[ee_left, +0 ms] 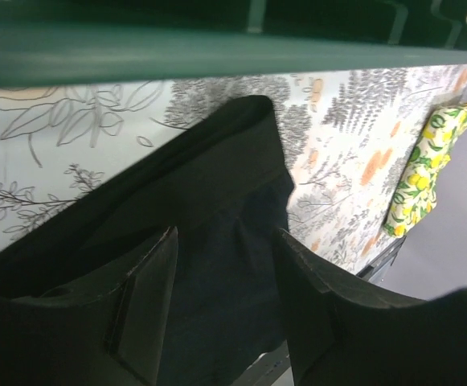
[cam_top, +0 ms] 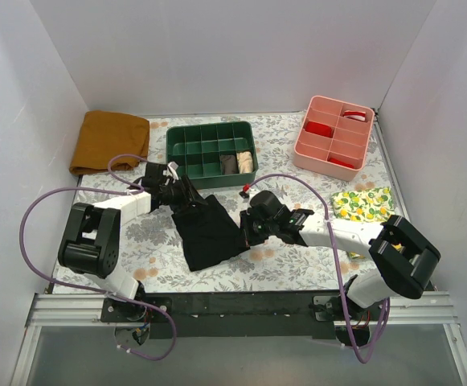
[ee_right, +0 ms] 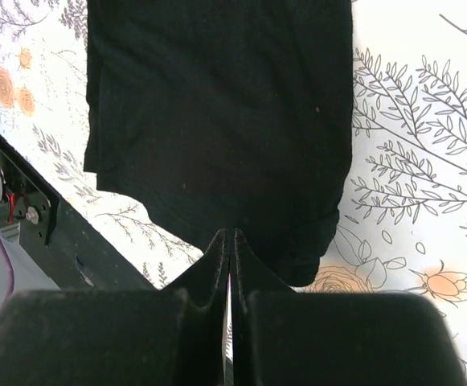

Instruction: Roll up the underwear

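The black underwear lies folded flat on the patterned table, its front right corner near my right gripper. Over its back left part is my left gripper, open, with the dark cloth showing between and beyond its parted fingers. Whether those fingers touch the cloth, I cannot tell. My right gripper is shut, its fingertips above the underwear's near edge. Nothing shows between them.
Right behind the underwear stands a green divided box with two rolled items in it. A pink divided box is at the back right, a brown folded cloth at the back left, a lemon-print cloth on the right.
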